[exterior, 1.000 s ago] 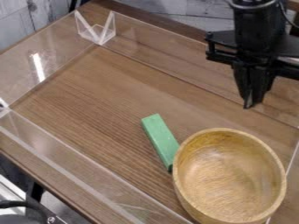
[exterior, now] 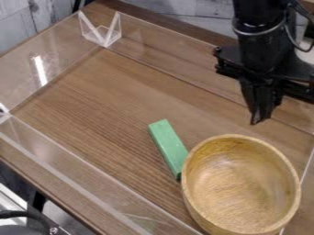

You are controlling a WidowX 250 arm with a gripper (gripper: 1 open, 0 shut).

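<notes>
My black gripper (exterior: 258,115) hangs over the right side of the wooden table, shut, with nothing visible between its fingers. It is above and behind a light wooden bowl (exterior: 240,188) at the lower right. A green rectangular block (exterior: 167,142) lies on the table just left of the bowl, tilted diagonally, its lower end close to the bowl's rim.
The wooden table (exterior: 86,110) is clear on its left and middle. Clear plastic walls run along its edges, with a small clear bracket (exterior: 101,29) at the back left corner. A cable shows at the bottom left, outside the table.
My gripper has moved slightly left and down toward the table over the last second. The bowl and green block have not moved.
</notes>
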